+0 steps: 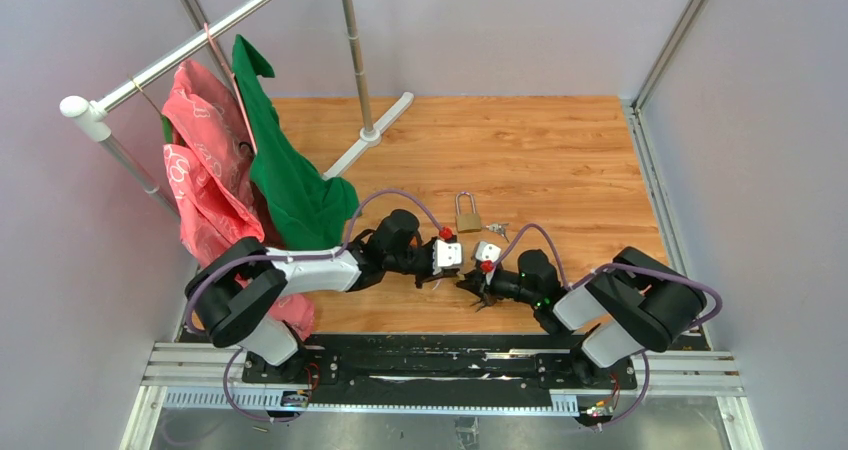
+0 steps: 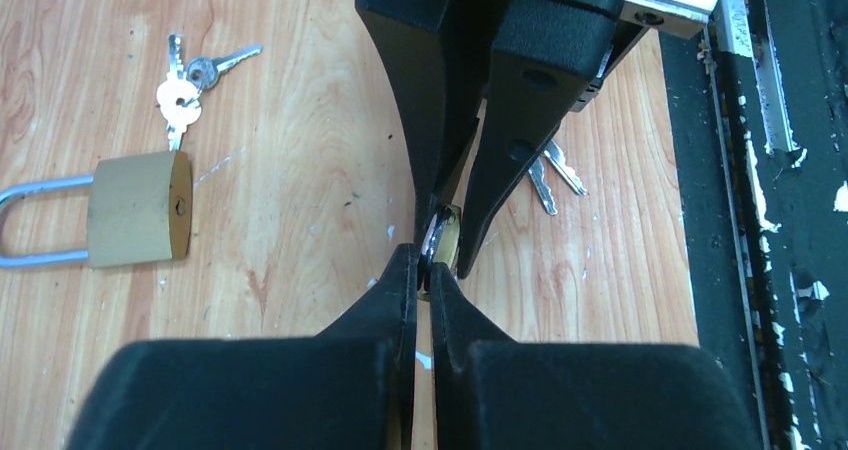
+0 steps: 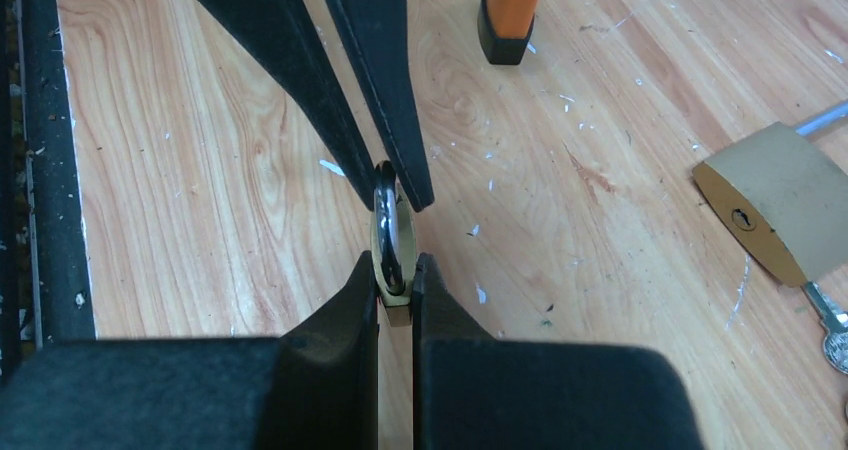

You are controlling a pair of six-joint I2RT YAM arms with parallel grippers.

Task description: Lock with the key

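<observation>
A small brass padlock (image 3: 397, 292) with a shiny shackle (image 3: 388, 210) is held off the table between the tips of my right gripper, which is shut on its body. Facing it from the other side, my left gripper is shut with its fingertips at the shackle. Whether the shackle is squeezed between them, I cannot tell. In the top view the two grippers meet tip to tip, hiding most of this padlock. A larger brass padlock (image 1: 468, 222) lies flat behind them, beside a bunch of keys (image 1: 498, 230).
More keys (image 2: 548, 178) lie on the table near its front edge, under the right gripper. A rack (image 1: 357, 55) hung with red cloth (image 1: 205, 170) and green cloth (image 1: 295, 170) stands at the left. The table's back and right are clear.
</observation>
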